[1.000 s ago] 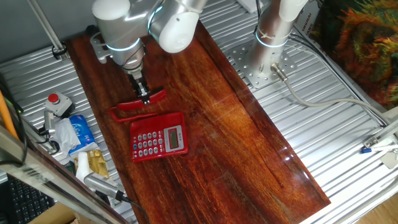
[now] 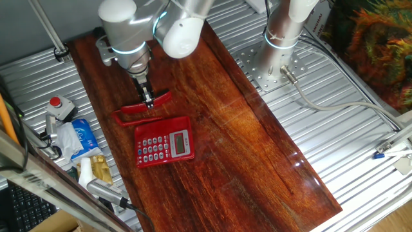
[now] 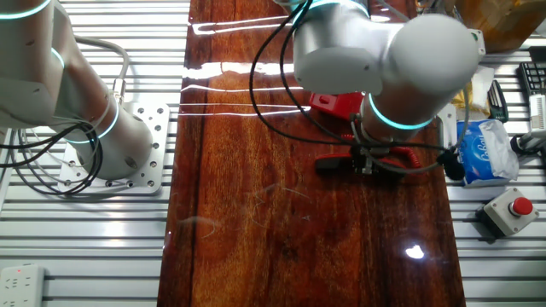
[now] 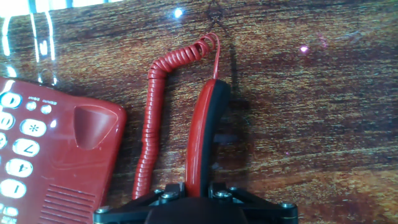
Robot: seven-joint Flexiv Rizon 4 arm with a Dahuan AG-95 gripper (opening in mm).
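The red telephone base [image 2: 164, 142] lies on the wooden board, its keypad and small screen facing up. Beside it, toward the arm, is the red and black handset [image 2: 131, 109], off its base and close to the board's surface. My gripper [image 2: 149, 103] points down at the handset's middle. In the wrist view the handset [image 4: 198, 140] runs up between the fingers, which press close on both its sides, so the gripper looks shut on it. A coiled red cord [image 4: 149, 124] leads from the handset's far end past the base's side.
The wooden board [image 2: 257, 174] is bare on its right and front. Along its left side are a red-topped button box [image 2: 61, 106], a blue and white packet [image 2: 84, 138] and a grey-white handheld tool [image 2: 103, 190]. My arm's own column [image 2: 281, 45] stands on the right.
Over the last second my arm has shifted slightly to the right and down at the handset. The handset and base show no clear movement.
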